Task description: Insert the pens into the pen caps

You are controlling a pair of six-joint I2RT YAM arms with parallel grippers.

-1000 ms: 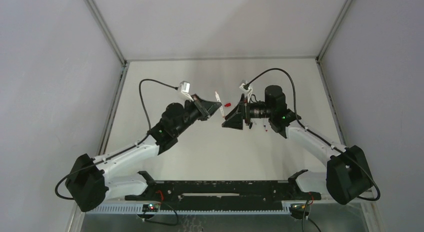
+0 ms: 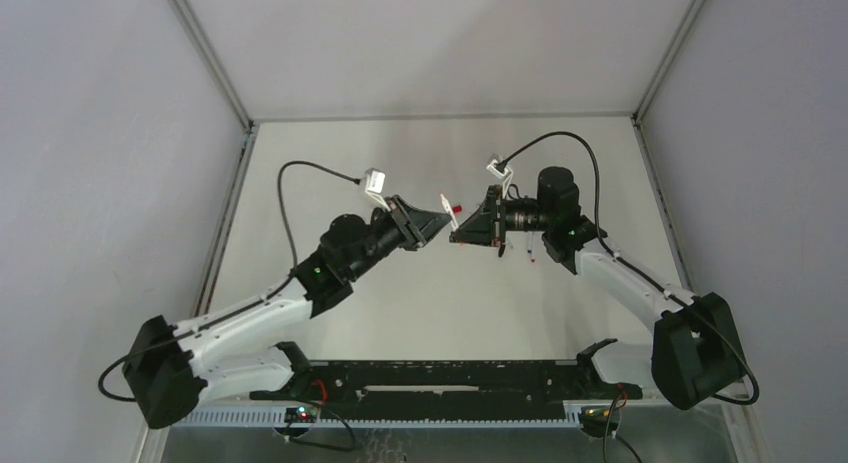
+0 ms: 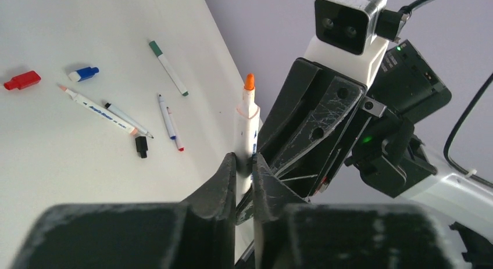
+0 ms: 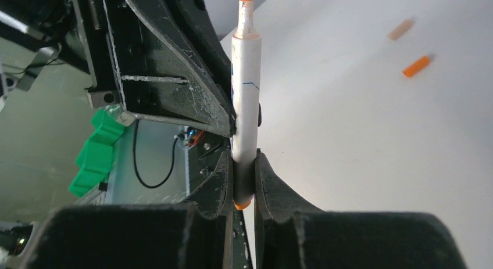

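Note:
An upright white pen with an orange tip (image 3: 249, 100) is between both grippers over the middle of the table. My right gripper is shut on its lower part. My left gripper has its fingertips at the pen's middle, above the right gripper's fingers; whether it grips cannot be told. On the table in the left wrist view are red (image 3: 22, 80), blue (image 3: 84, 74) and black caps (image 3: 141, 147), and several pens (image 3: 99, 110). In the right wrist view lie orange (image 4: 416, 65) and peach (image 4: 401, 29) caps.
The table (image 2: 330, 183) has caps and pens lying on it near the right arm, bounded by side and back walls. A dark rail (image 2: 440, 373) runs along the front edge.
The left gripper and pen shifted slightly right. The right gripper moved slightly right and up in the top view.

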